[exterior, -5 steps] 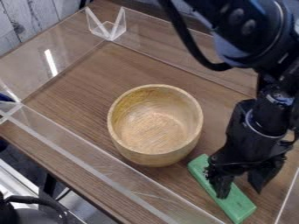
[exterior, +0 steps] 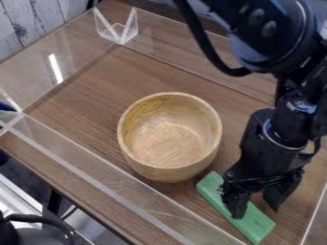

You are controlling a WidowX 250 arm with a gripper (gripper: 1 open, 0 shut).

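A green rectangular block (exterior: 250, 222) lies diagonally on the wooden table at the bottom right. My black gripper (exterior: 253, 189) is down over it from the right, its fingers over the upper part of the block; whether they are closed on it cannot be told. A round wooden bowl (exterior: 169, 129) stands left of the gripper.
The wooden table (exterior: 90, 96) is mostly clear at the upper left, bordered by transparent walls. A clear plastic piece (exterior: 117, 27) is at the back. Dark cables lie at the lower left edge, outside the table.
The gripper and block have shifted only very slightly; the bowl stays in place.
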